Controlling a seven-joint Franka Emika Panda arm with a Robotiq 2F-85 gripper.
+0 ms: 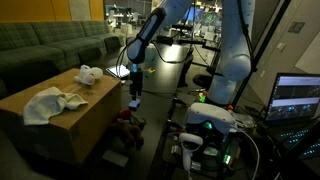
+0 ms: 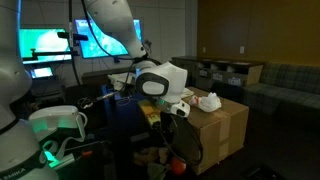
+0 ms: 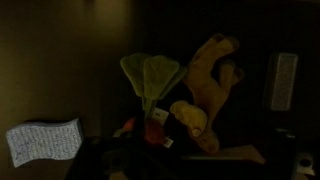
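My gripper is open, with its dark fingers at the lower left and lower right of the dim wrist view. Between and beyond them lie a tan plush toy [image 3: 207,88], a pale green leaf-shaped thing [image 3: 155,76] and a small red thing [image 3: 154,131]. Apart from these are a grey ribbed block [image 3: 45,142] on the left and a dull oblong [image 3: 283,82] on the right. A dark reddish-brown heap [image 1: 122,132] shows low in front of a cardboard box. Contact with the fingers cannot be made out.
My white arm reaches down close to the heap. The brown cardboard box [image 1: 90,125] stands beside it, bearing a white cloth [image 1: 52,104] and a white bag [image 1: 89,75]. Monitors [image 1: 293,96] stand at the right.
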